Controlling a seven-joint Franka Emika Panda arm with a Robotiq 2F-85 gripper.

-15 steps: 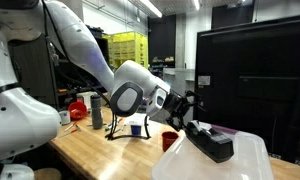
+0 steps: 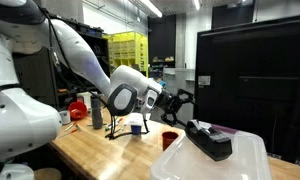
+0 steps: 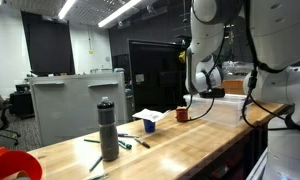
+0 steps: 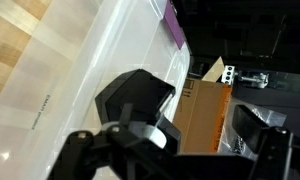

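Note:
A translucent white bin [image 2: 252,158] stands at the right of the table. Inside it, tilted at the far left side, rests a black block-like object [image 2: 212,142] with a pale patch on its end. My gripper [image 2: 178,102] hangs above and to the left of this object, apart from it. In the wrist view the black object [image 4: 140,97] shows beyond my spread fingers [image 4: 258,128], inside the clear bin wall [image 4: 78,65]. The gripper is open and nothing shows between its fingers. A red cup [image 2: 170,138] stands just left of the bin.
On the table [image 3: 175,145] stand a blue cup [image 3: 149,126] with white paper by it, a dark thermos [image 3: 109,130] and a red bowl [image 3: 15,164]. Several pens lie near the thermos. A purple strip [image 4: 174,26] lies by the bin's far side. The front table is mostly clear.
The arm and open gripper have shifted a little left and back from the bin. The black object, bin and red cup look unmoved.

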